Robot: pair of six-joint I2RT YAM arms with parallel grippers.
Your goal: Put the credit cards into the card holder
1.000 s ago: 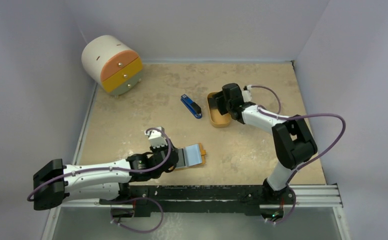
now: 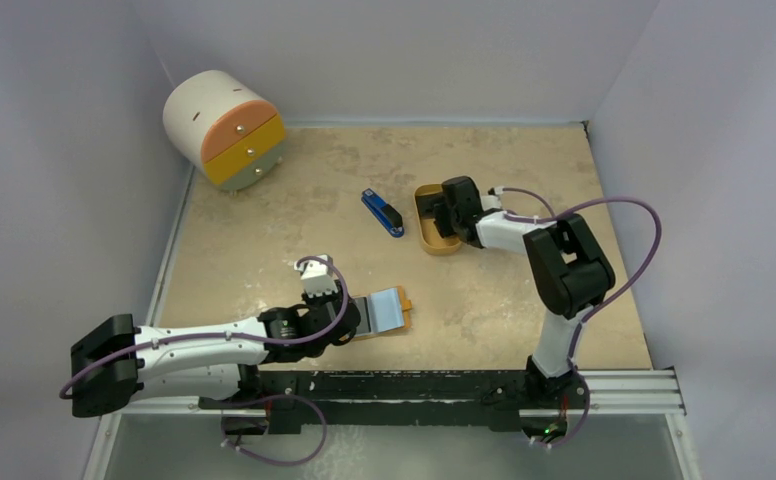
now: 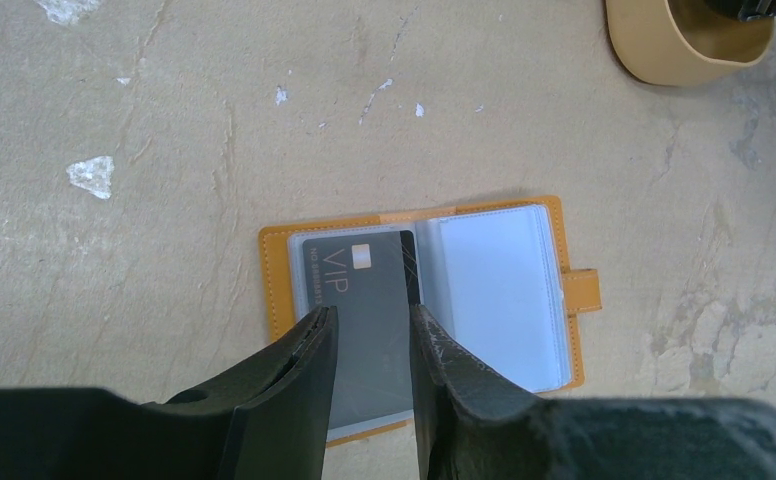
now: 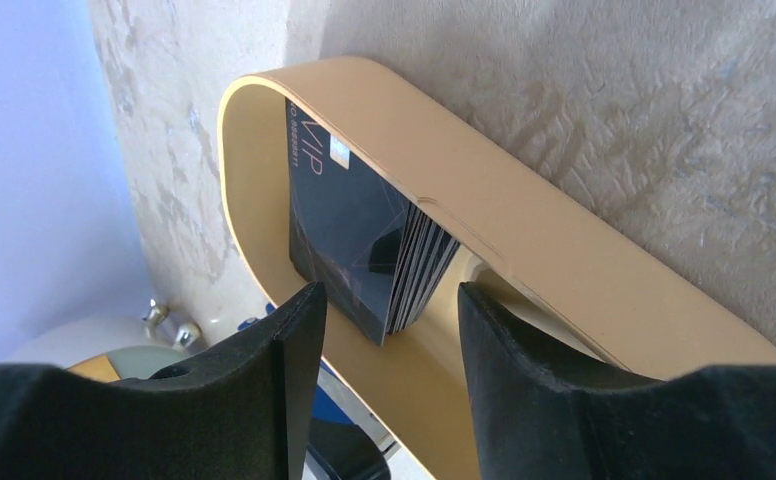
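An orange-edged card holder [image 3: 421,216] lies spread flat on the table. A dark VIP card [image 3: 372,320] sits in its left clear pocket; the right pocket [image 3: 494,290] shows pale and without a card. Over the left pocket hovers my left gripper, its fingers part open with nothing between them. In the right wrist view several black cards [image 4: 349,215] lean together at one end of a tan oval box [image 4: 534,205]. My right gripper reaches down at the box with its fingers apart, the near edges of the cards showing in the gap, not visibly gripped.
A blue stapler-like tool [image 2: 383,213] lies left of the box. The round drawer cabinet [image 2: 226,130] stands at the back left. Bare table [image 2: 464,310] lies between holder and box, and at the far side.
My right arm has shifted a little left and toward the front over the box, its gripper turning slightly. The left arm has edged slightly right. Holder, box and blue tool have stayed put.
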